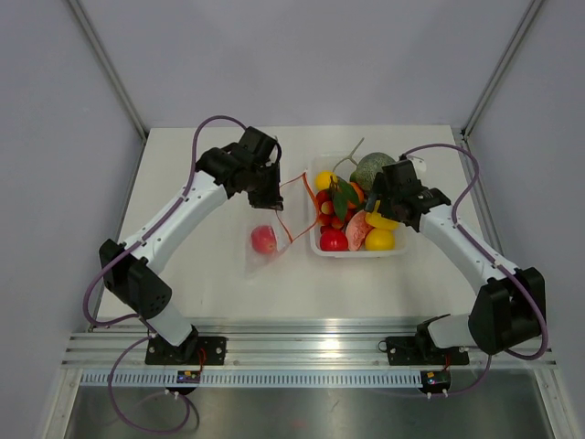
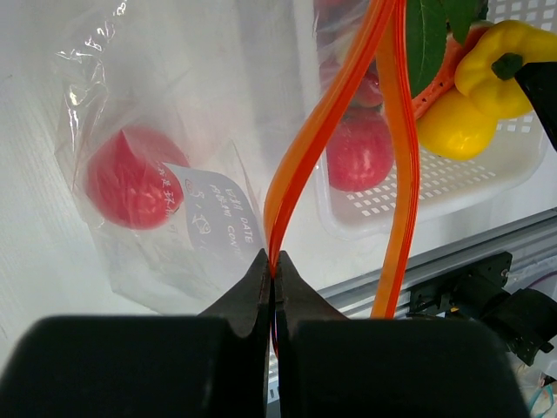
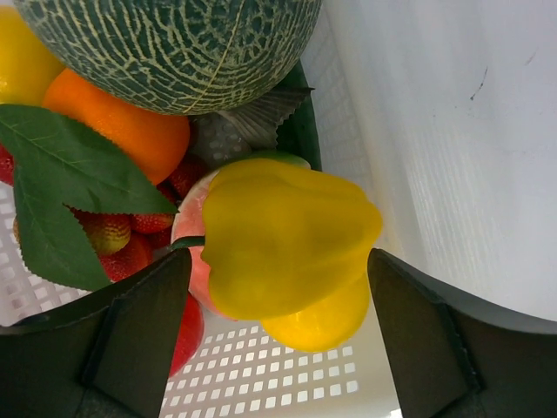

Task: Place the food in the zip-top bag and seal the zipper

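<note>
The clear zip bag lies to the left of the basket, its orange zipper rim spread into a loop, and a red round fruit rests inside. My left gripper is shut on one end of that orange rim. In the right wrist view, a yellow bell pepper sits in the basket between the spread fingers of my right gripper. The right gripper is partly open around the pepper; firm contact on both sides cannot be made out.
The white basket also holds a melon, an orange, a lemon, strawberries, red fruit and leaves. Its perforated wall stands close to the right gripper. Table space in front of bag and basket is clear.
</note>
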